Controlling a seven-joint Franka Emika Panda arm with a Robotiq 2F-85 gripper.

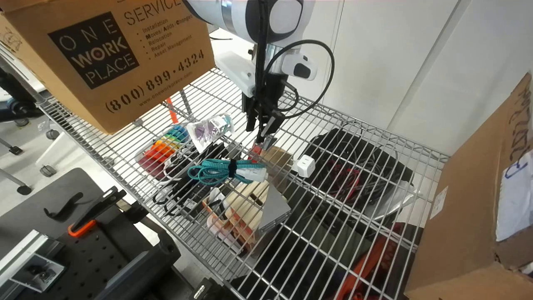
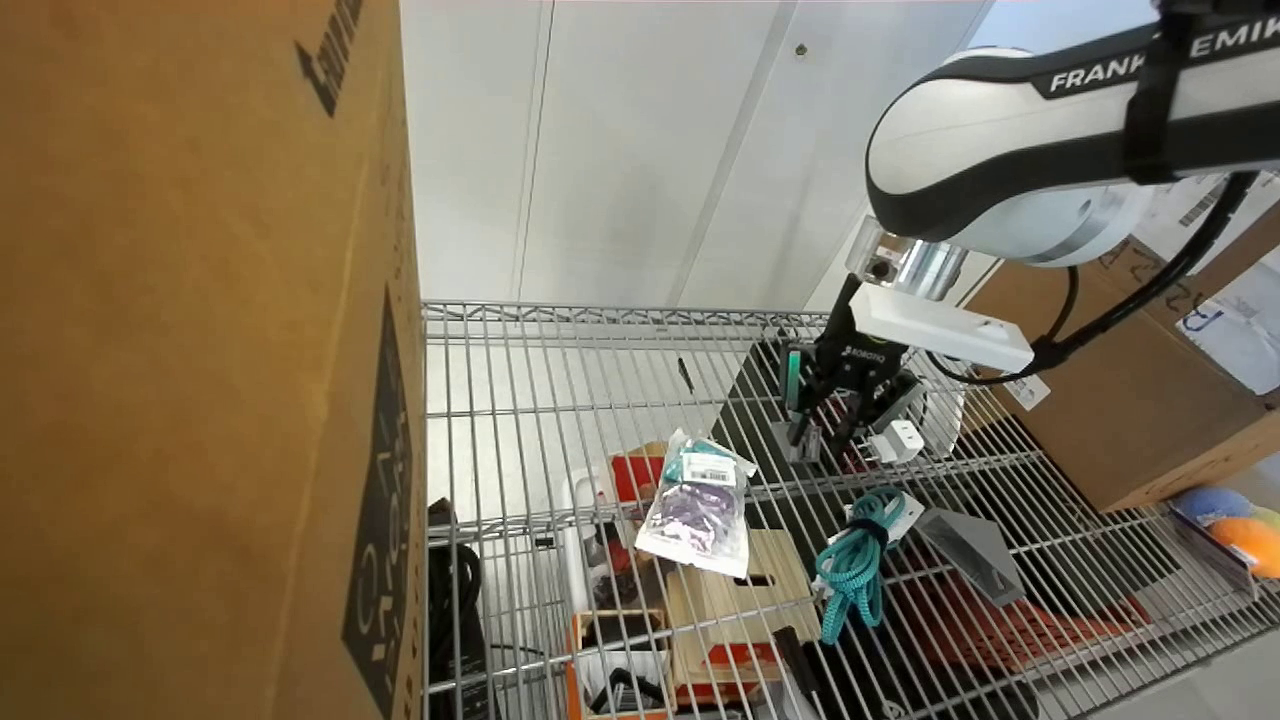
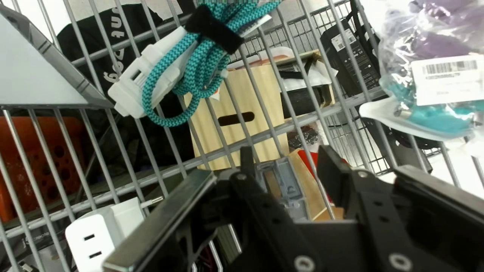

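My gripper point(image 1: 263, 131) is partly closed on nothing, and a small grey plastic piece point(image 3: 283, 188) lies beyond its dark fingers in the wrist view. From the first exterior view, the grey piece point(image 1: 268, 142) rests just beneath the fingertips, on the wire shelf. The second exterior view has the gripper point(image 2: 823, 432) over the rear part of the shelf, with the grey piece point(image 2: 798, 442) low between the fingers. Its near end is hidden by the gripper in the wrist view.
A white plug adapter point(image 1: 304, 165), a bundled teal cable point(image 1: 215, 171), a grey wedge point(image 2: 978, 552) and a plastic bag with purple and teal contents point(image 2: 699, 504) lie around on the wire shelf. Cardboard boxes point(image 1: 112, 57) stand at both ends. Bare rack lies at the back left point(image 2: 540, 384).
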